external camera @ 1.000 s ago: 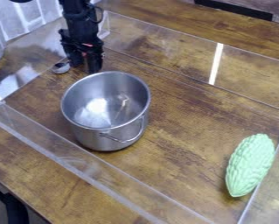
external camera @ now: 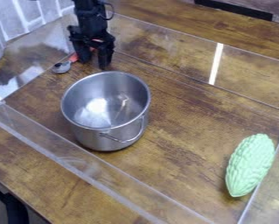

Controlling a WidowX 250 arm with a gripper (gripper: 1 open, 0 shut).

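The dark robot arm with its gripper (external camera: 93, 54) reaches in from the top left, low over the table behind a steel pot. A spoon-like utensil (external camera: 62, 66) with a silver head and a red part lies beside and partly behind the gripper. The steel pot (external camera: 105, 118) stands in front, apart from the gripper. The gripper is open and holds nothing.
A pale green bumpy vegetable-like object (external camera: 249, 164) lies at the right front. The wooden table (external camera: 188, 122) is mostly clear at the middle and right, with clear plastic strips along its sides.
The gripper has shifted slightly; the pot and green object have not moved.
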